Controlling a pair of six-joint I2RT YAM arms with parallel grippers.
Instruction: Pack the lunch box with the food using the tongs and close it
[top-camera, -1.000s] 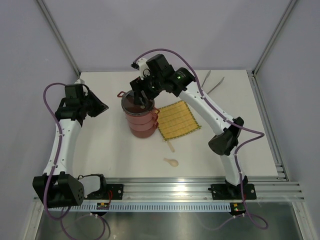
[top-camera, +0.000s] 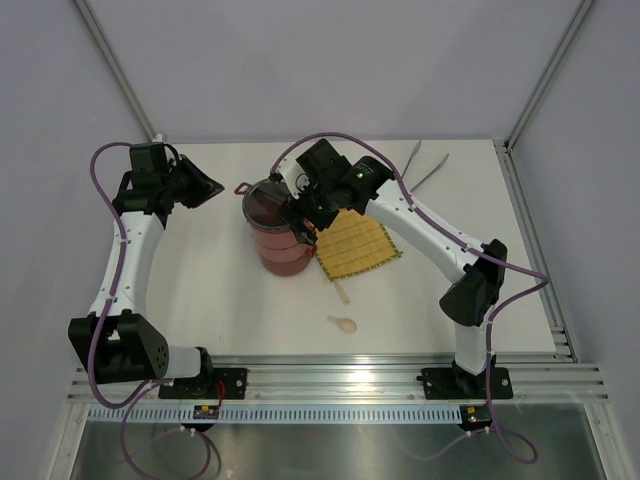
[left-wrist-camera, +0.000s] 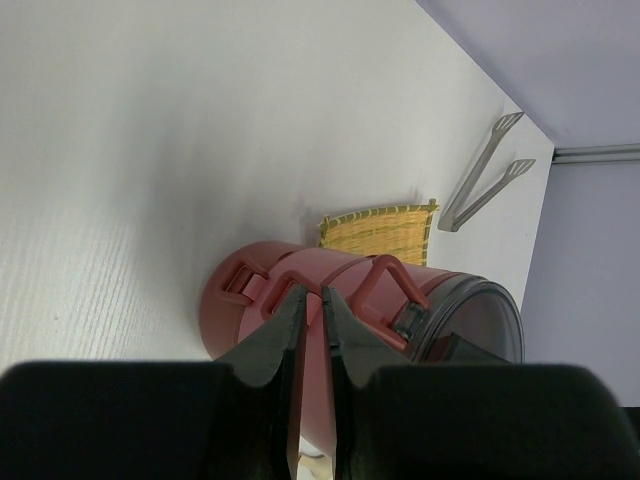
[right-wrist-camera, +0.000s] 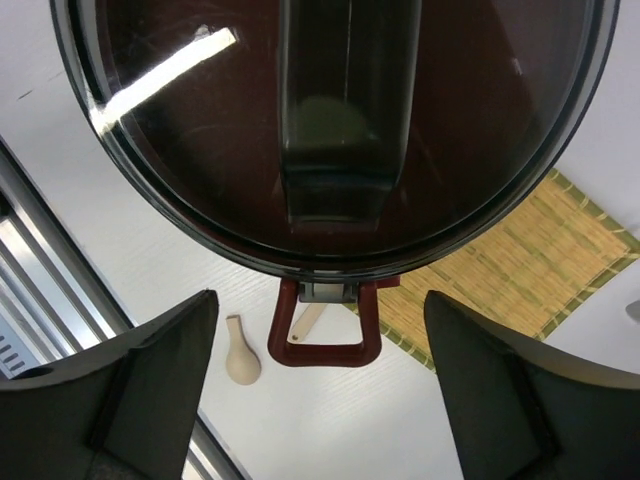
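Observation:
A stacked pink lunch box (top-camera: 281, 255) stands left of the table's centre, its glass lid (right-wrist-camera: 480, 120) on top, with a red side handle and clasp (right-wrist-camera: 325, 354). My right gripper is over that handle, fingers apart on either side of it, part open. My left gripper is shut with nothing visible between its fingers, off to the lunch box's left in the top view; the side handles show beyond it in the left wrist view.
A yellow woven mat (top-camera: 355, 243) lies right of the box. Metal tongs (left-wrist-camera: 470, 190) are at the back right. A wooden spoon (top-camera: 342, 325) and a wooden handle (right-wrist-camera: 305, 323) lie toward the front. The table's right part is otherwise clear.
My right arm has moved from over the lid to the box's right side. My left arm has moved slightly toward the back.

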